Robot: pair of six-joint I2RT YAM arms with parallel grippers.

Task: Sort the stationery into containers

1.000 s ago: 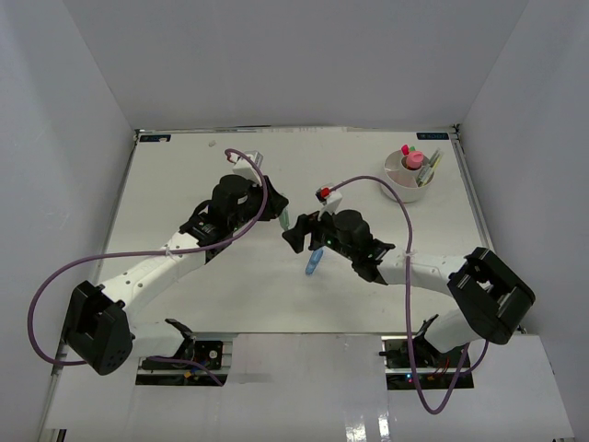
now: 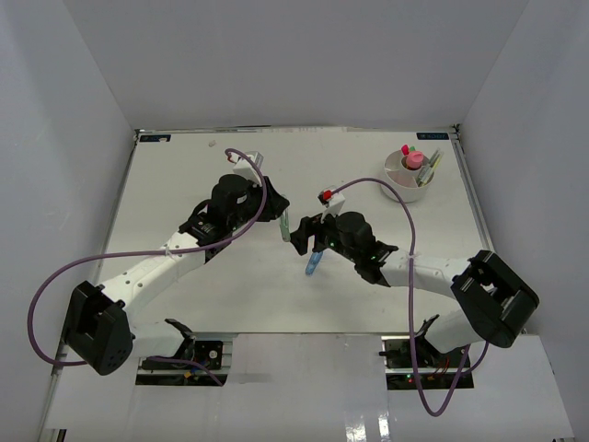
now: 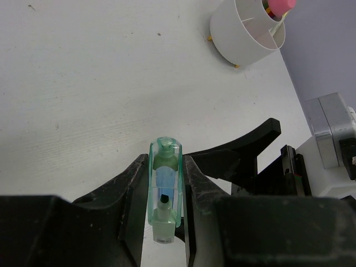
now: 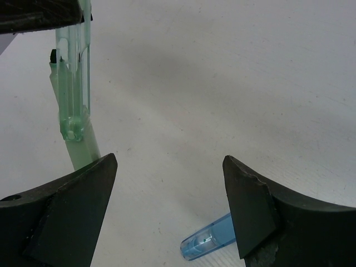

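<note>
My left gripper is shut on a green pen-like item (image 3: pixel 163 231) with a clear end, held upright above the table. In the top view that green item (image 2: pixel 286 227) hangs between the two grippers. My right gripper stands open close by, with nothing between its fingertips; the green item's lower part (image 4: pixel 82 151) shows beside its left finger. A blue pen-like item (image 2: pixel 314 262) lies on the table below the right gripper. At the back right, a white container (image 2: pixel 403 191) with compartments holds several pink and green pieces of stationery.
The white table (image 2: pixel 221 299) is bare at the front and on the left. A small whitish item (image 2: pixel 254 157) is at the back, by the left wrist. Purple cables loop over both arms, and grey walls bound the sides.
My right gripper has drawn slightly right and toward the front, leaving more of the green item showing. The left gripper has hardly moved and keeps hold of it.
</note>
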